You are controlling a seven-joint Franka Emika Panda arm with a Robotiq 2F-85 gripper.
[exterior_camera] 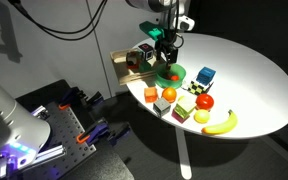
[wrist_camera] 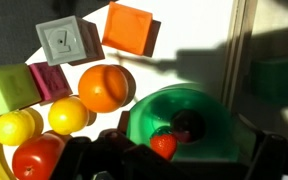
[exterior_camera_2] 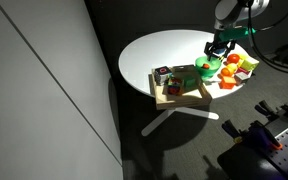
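My gripper (exterior_camera: 166, 62) hangs just above the green bowl (exterior_camera: 177, 82), near its back-left side, and stands open. In the wrist view the dark fingers (wrist_camera: 79, 153) reach in from the bottom edge on either side of the bowl (wrist_camera: 144, 112). Inside it lie a small red piece (wrist_camera: 164, 144) and a dark, rounded thing (wrist_camera: 188, 125) in shadow. No object shows held between the fingers. In exterior view 2 the gripper (exterior_camera_2: 217, 55) is over the bowl, its tips hard to make out.
A wooden box (exterior_camera_2: 168, 104) holding several items adjoins the bowl. On its other side sit an orange cube (wrist_camera: 127, 28), a grey cube (wrist_camera: 67, 40), an orange ball (wrist_camera: 103, 88), a red tomato (wrist_camera: 38, 158) and a banana (exterior_camera: 221, 125). The back right of the table (exterior_camera: 254, 75) is clear.
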